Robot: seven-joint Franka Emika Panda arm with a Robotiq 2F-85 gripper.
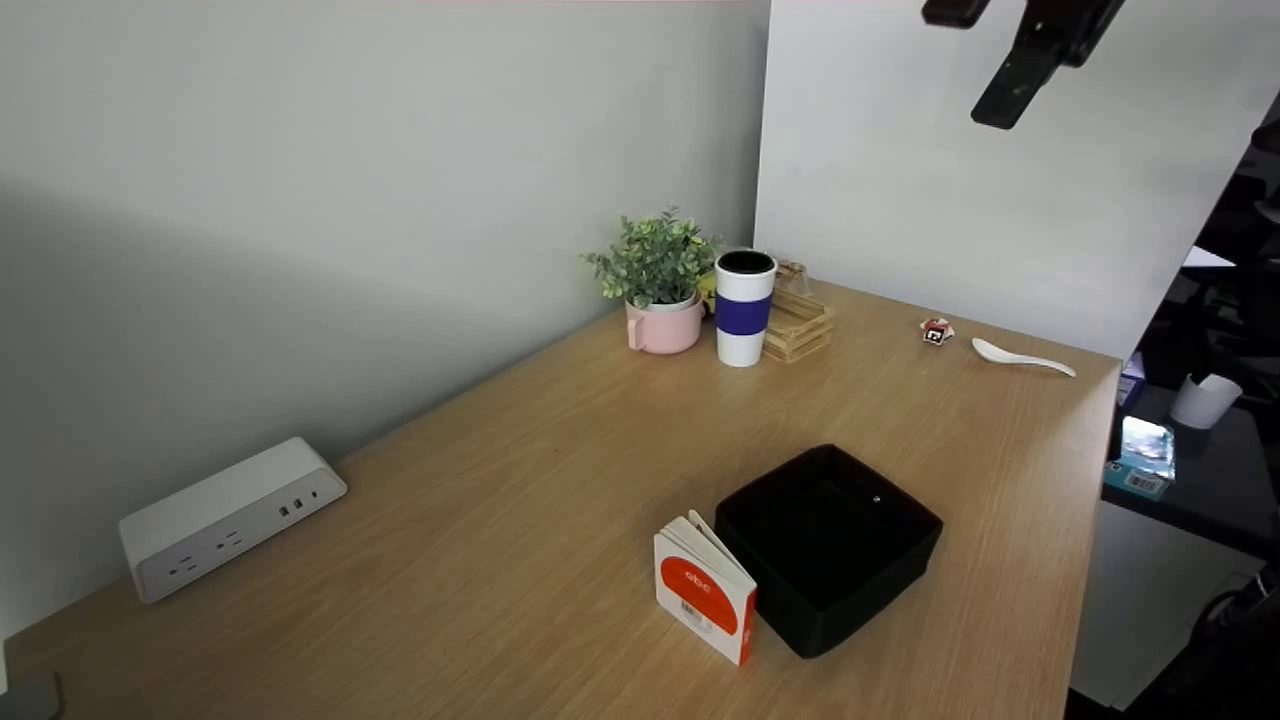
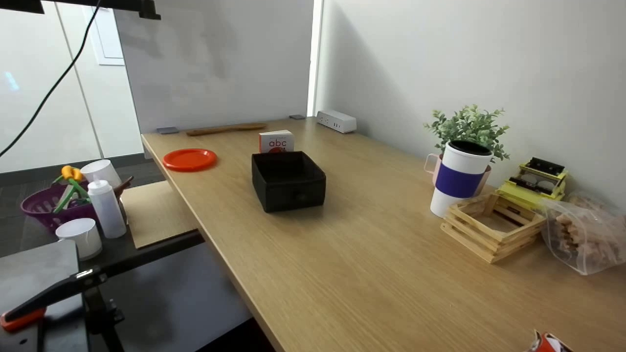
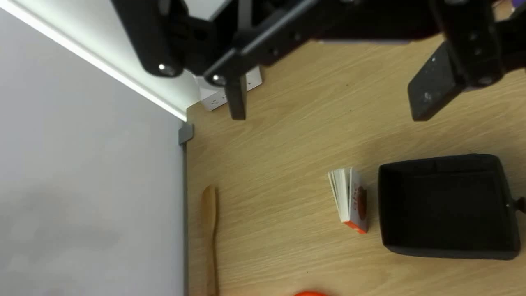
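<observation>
My gripper is open, its two fingers wide apart and only bare table seen between them. It hangs high above the desk; in exterior view 1 part of it shows at the top right. Below stands a small white and red "abc" book (image 1: pixel 702 596), upright with its pages slightly fanned. Right beside the book is a black square box (image 1: pixel 882 600), open at the top; nothing shows inside it. The wrist view has both the book (image 3: pixel 358 200) and the box (image 3: pixel 448 254) below the fingers.
A white tumbler (image 2: pixel 458 182) with a purple band, a potted plant (image 1: pixel 654 264) and a wooden crate (image 2: pixel 496 234) stand by the wall. Elsewhere lie a red plate (image 2: pixel 189 159), a wooden spoon (image 3: pixel 209 222), a white spoon (image 1: pixel 1020 358) and a power strip (image 1: pixel 234 516). Near the desk's middle stand the book and the box.
</observation>
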